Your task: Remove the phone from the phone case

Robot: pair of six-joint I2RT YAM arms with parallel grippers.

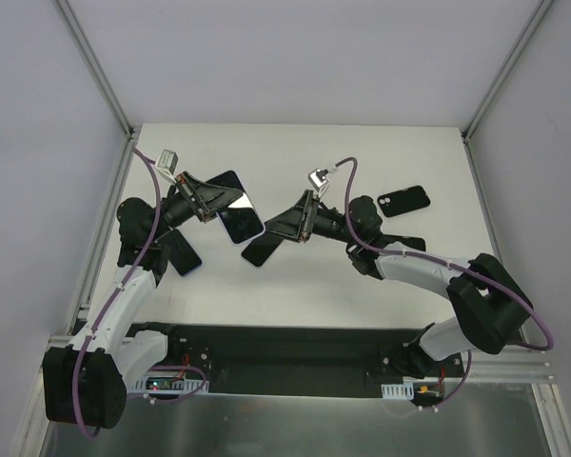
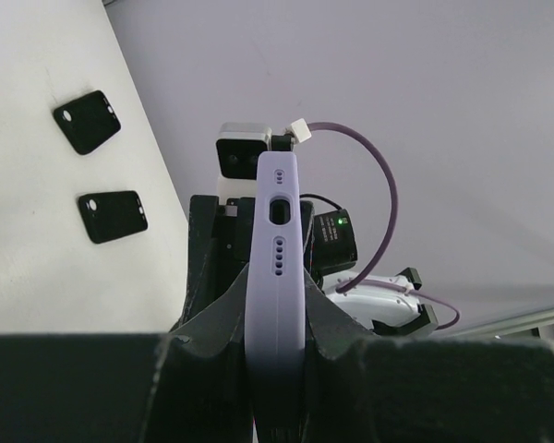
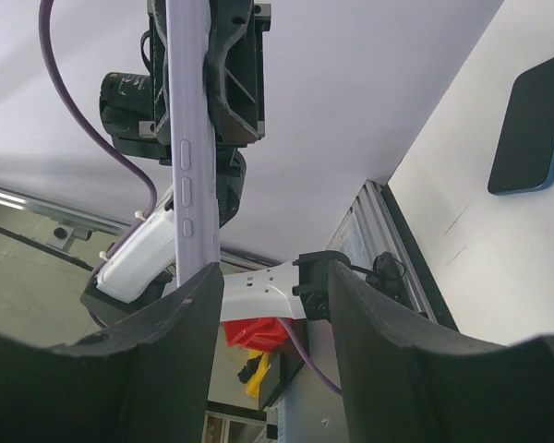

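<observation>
A phone (image 1: 240, 221) in a lavender case (image 2: 275, 305) is held in the air, tilted, its dark screen facing up in the top view. My left gripper (image 1: 230, 197) is shut on its screen and back; in the left wrist view the case's end with its port cutouts stands between the fingers. My right gripper (image 1: 279, 228) is beside the phone's lower right corner. In the right wrist view its fingers (image 3: 192, 309) stand apart with background showing between them, and the case's buttoned side passes behind the left finger. Contact there cannot be told.
On the white table (image 1: 309, 157) lie a blue-edged phone (image 1: 182, 253), a dark phone (image 1: 262, 248) under the right gripper, and two black cases, one at far right (image 1: 403, 201), the other (image 1: 406, 243) partly behind the right arm. The table's back is clear.
</observation>
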